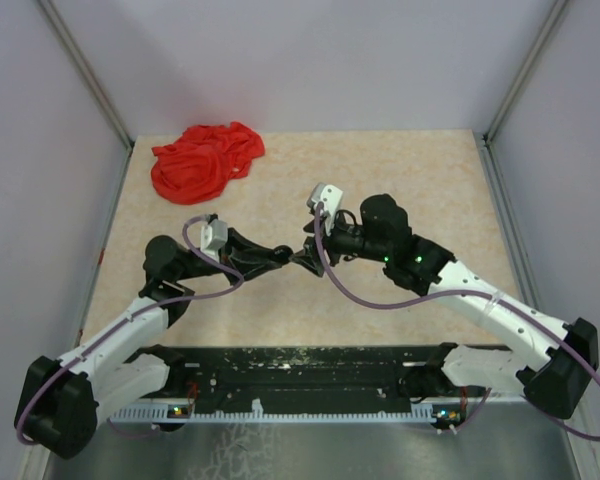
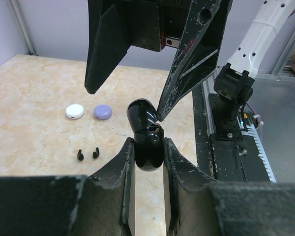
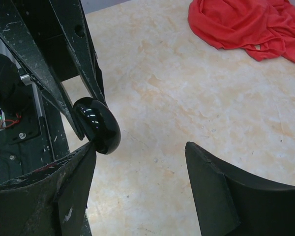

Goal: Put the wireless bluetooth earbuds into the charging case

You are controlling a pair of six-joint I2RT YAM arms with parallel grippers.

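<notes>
The glossy black charging case (image 2: 149, 147) is pinched between the fingertips of my left gripper, above the table. A seam divides its lid (image 2: 142, 112) from the lower body, and the lid seems tilted; whether any slot inside is empty cannot be seen. My right gripper is open, and one of its fingers (image 2: 179, 73) meets the case at the lid's edge, while the other stands clear. Two small black earbuds (image 2: 80, 155) (image 2: 96, 153) lie on the table beyond the case in the left wrist view; one shows from above, just beside the right gripper.
A white round case (image 2: 74, 111) and a purple one (image 2: 102, 112) rest on the table behind the earbuds. Red cloth (image 1: 206, 162) lies bunched at the back left. Bare tabletop (image 1: 380, 160) stretches across the back middle and right.
</notes>
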